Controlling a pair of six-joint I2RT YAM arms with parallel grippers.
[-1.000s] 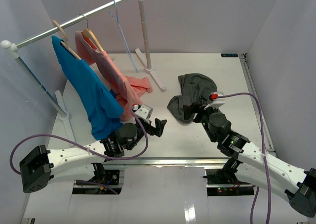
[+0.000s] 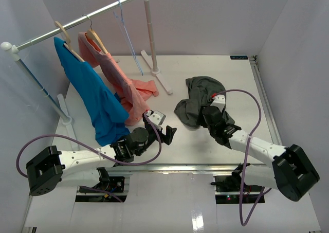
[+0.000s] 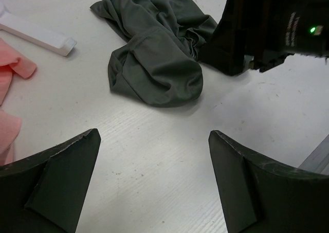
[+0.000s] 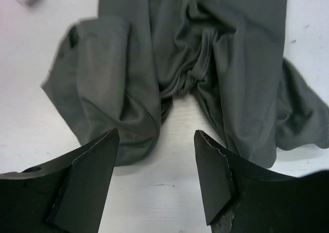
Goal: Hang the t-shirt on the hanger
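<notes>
A dark grey-green T-shirt [image 2: 198, 89] [image 3: 154, 68] [image 4: 247, 89] lies crumpled on the white table at the right of the rack. My right gripper [image 2: 208, 112] hangs over the shirt with its fingers spread and no cloth visibly between them. My left gripper [image 2: 162, 132] is open above bare table, left of and nearer the front than the shirt. A blue empty hanger [image 2: 128, 35] hangs from the rail at its back end.
The white rack [image 2: 82, 19] holds a blue shirt [image 2: 92, 99] and a pink shirt [image 2: 113, 73] on wooden hangers at the left. Its foot [image 3: 36, 32] lies near the grey shirt. The table's front middle is clear.
The right arm has swung inward and its gripper has turned over the grey shirt. The left gripper has shifted slightly. The garments look unchanged.
</notes>
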